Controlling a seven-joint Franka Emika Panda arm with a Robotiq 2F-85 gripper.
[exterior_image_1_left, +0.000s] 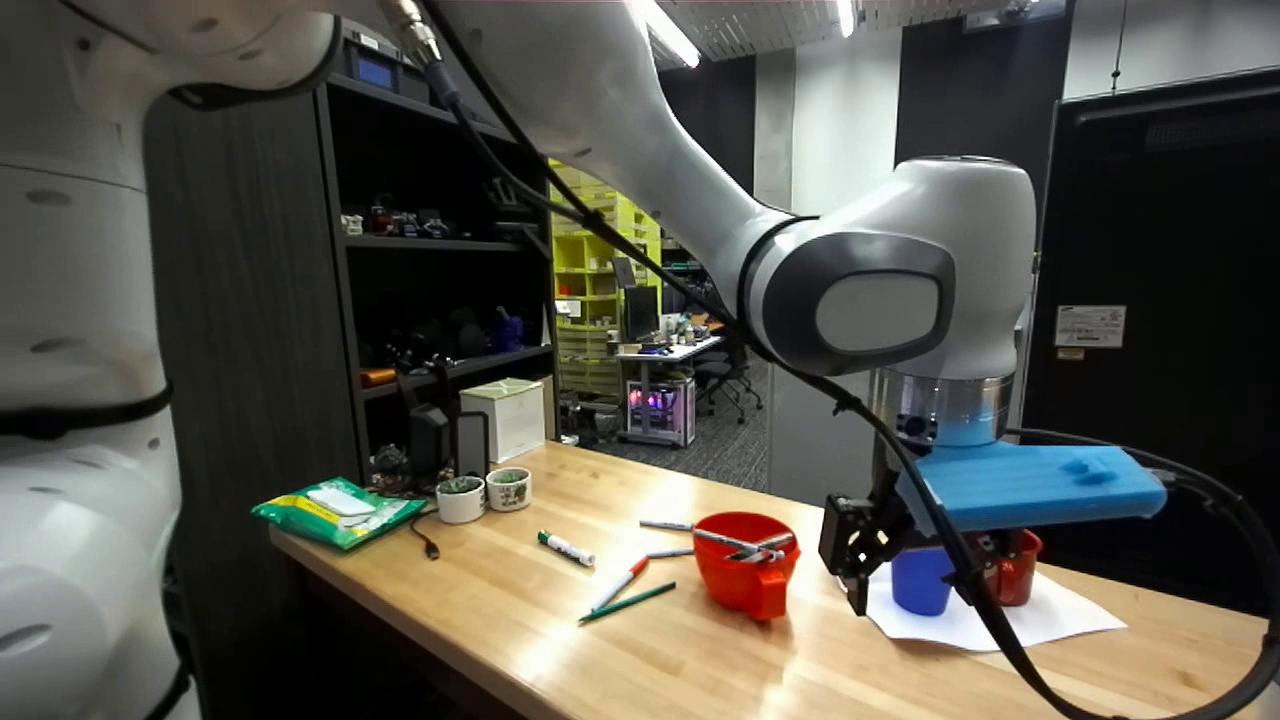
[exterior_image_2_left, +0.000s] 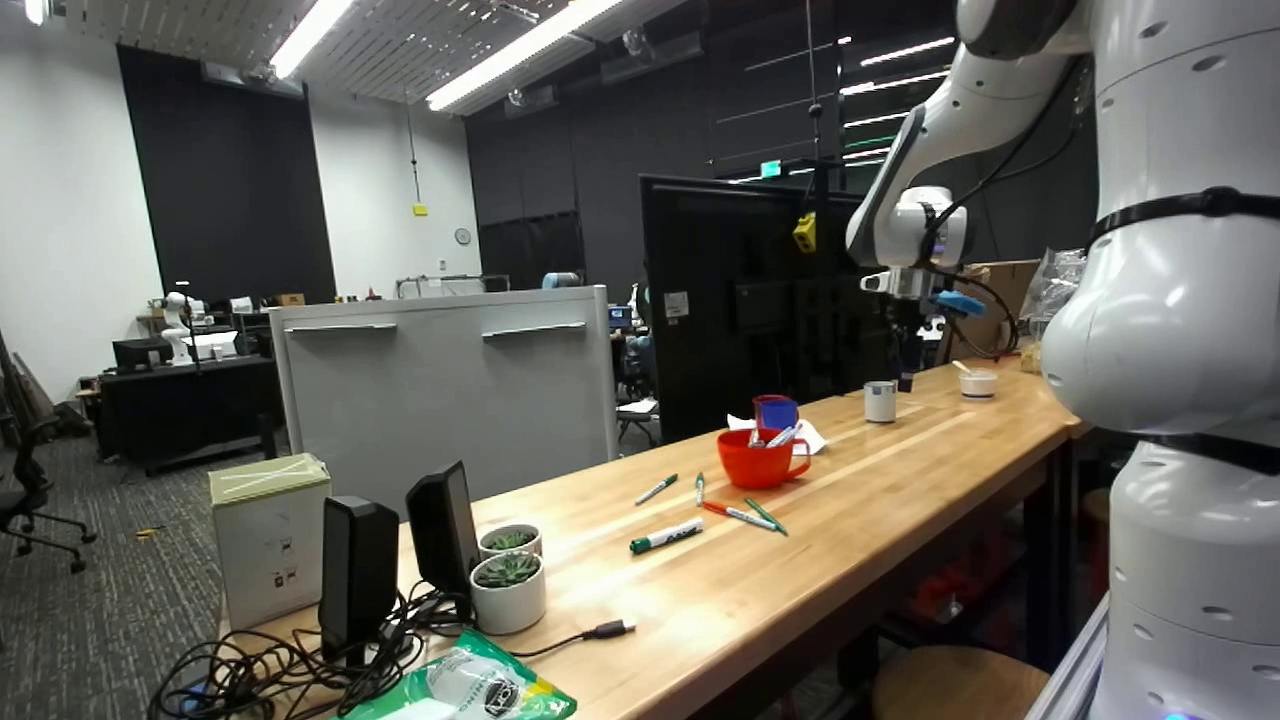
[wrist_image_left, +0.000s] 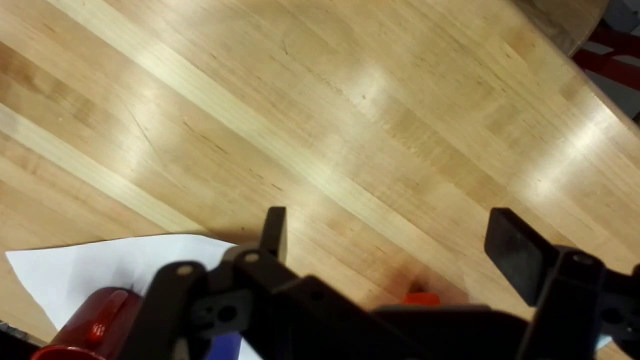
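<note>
My gripper (exterior_image_1_left: 914, 582) hangs above the right part of the table, in front of the blue cup (exterior_image_1_left: 919, 590) and the dark red mug (exterior_image_1_left: 1020, 576) in exterior view 1. In the wrist view its fingers stand wide apart, with only bare wood showing between their tips. A bright red cup (exterior_image_1_left: 734, 588) with several pens and markers across its top sits to the gripper's left. Beside that cup lie a green-capped marker (exterior_image_1_left: 565, 548), a red-capped marker (exterior_image_1_left: 620, 582) and a green pen (exterior_image_1_left: 627, 602). Exterior view 2 shows a whitish mug (exterior_image_2_left: 879, 403) near the gripper.
White paper (exterior_image_1_left: 1056, 618) lies under the blue cup and dark red mug. Two small potted plants (exterior_image_1_left: 509, 487), speakers (exterior_image_2_left: 360, 564), cables and a green bag (exterior_image_1_left: 342, 512) crowd one end. A white tub (exterior_image_2_left: 978, 384) stands farther along. Wood is bare beneath the gripper.
</note>
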